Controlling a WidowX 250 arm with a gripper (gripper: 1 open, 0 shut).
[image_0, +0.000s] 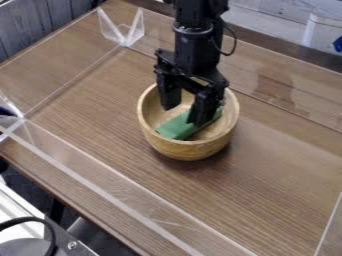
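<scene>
My black gripper (187, 94) hangs from the top over a round wooden bowl (186, 146), its two fingers open and reaching down inside the rim. A green object (179, 128) lies in the bowl between and below the fingers; part of it is hidden by the right finger. I cannot tell whether the fingers touch it.
The wooden table (80, 100) is clear around the bowl on all sides. Clear plastic edges show at upper left and along the left. Black and white equipment sits at the lower left corner, and a pale wall at top right.
</scene>
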